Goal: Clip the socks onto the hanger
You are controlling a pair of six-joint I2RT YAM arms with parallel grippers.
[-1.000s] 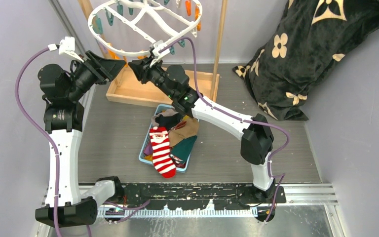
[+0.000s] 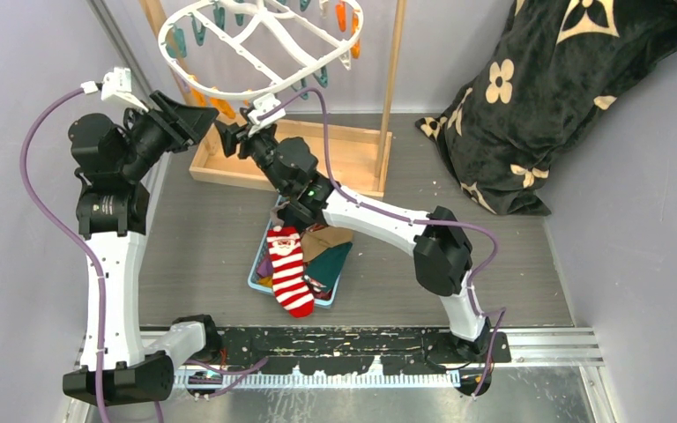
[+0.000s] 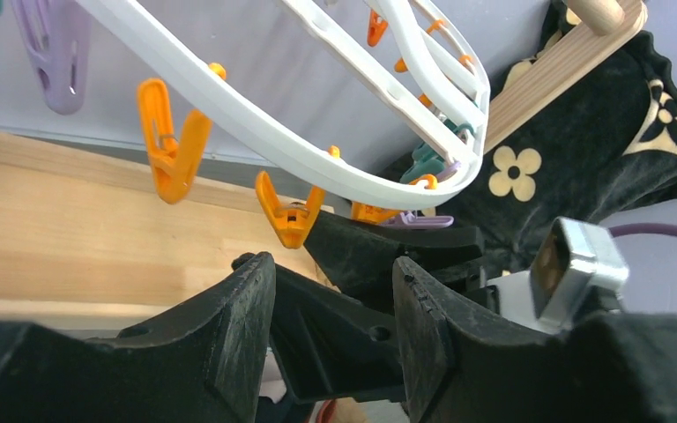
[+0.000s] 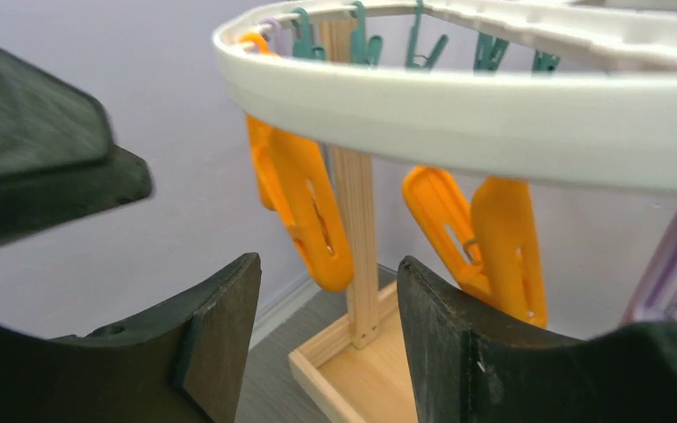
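The white hanger [image 2: 264,53] carries teal, purple and orange clips at the top. Both grippers are beside its front edge. My left gripper stands open, facing an orange clip [image 3: 289,220], nothing visible between its fingers. My right gripper is open below and in front of another orange clip [image 4: 317,220]. No sock shows in either gripper. The socks lie piled in a blue basket, a red-striped one [image 2: 291,282] on top, partly under the right arm.
A wooden tray [image 2: 229,176] with posts stands under the hanger. A dark patterned cushion [image 2: 546,97] fills the back right. Grey walls close both sides. Floor is free right of the basket.
The right gripper and arm have moved left and down in the top view, closer to the left gripper. The left arm shifted slightly; the socks have not moved.
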